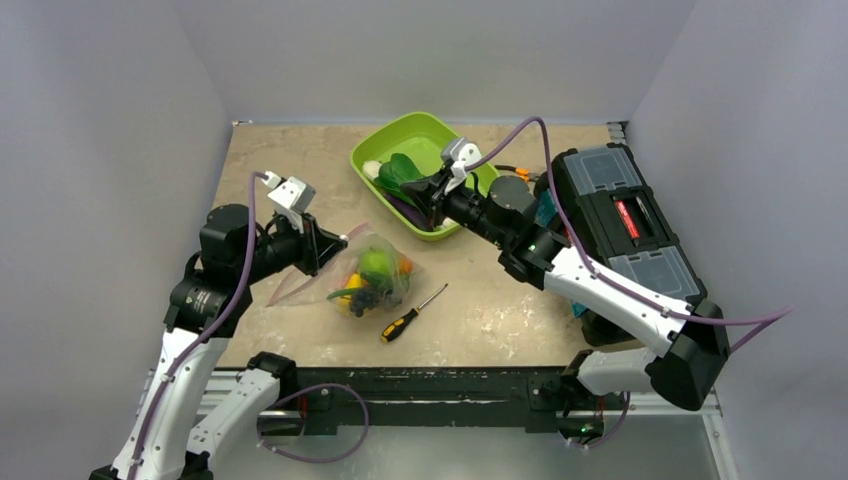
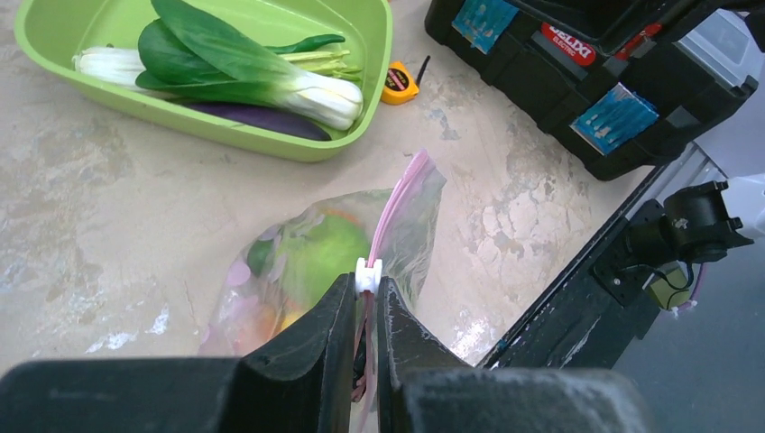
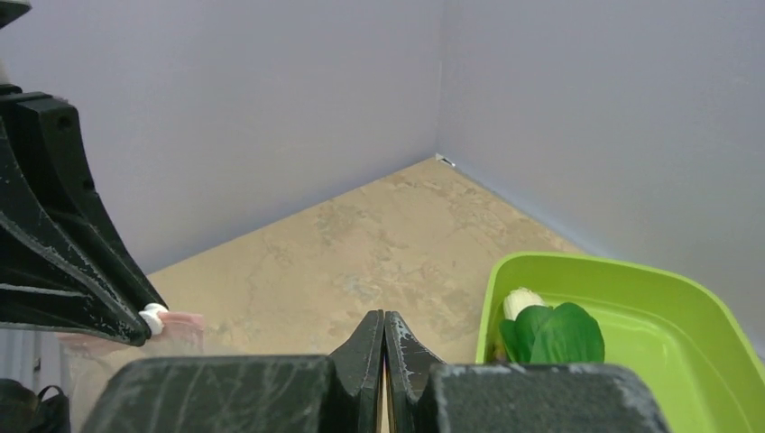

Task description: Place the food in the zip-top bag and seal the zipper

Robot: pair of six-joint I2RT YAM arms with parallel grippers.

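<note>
The clear zip top bag (image 1: 385, 282) rests on the table with food inside: a green item (image 1: 377, 263), something yellow, something orange and dark produce. Along its pink zipper strip (image 2: 398, 204) sits a white slider (image 2: 367, 276), and my left gripper is shut on it. Beyond the slider, the strip's edges lie close together; behind it, the pink strip continues between and below the fingers. My right gripper is shut with nothing between its fingertips, apart from the bag and above the green basket's near side in the top view.
A green basket (image 1: 426, 122) holds leafy greens, an eggplant and a white vegetable. On the table near the bag lies a screwdriver (image 1: 413, 314). A black toolbox (image 1: 632, 230) stands on the right, a tape measure (image 2: 400, 83) near the basket.
</note>
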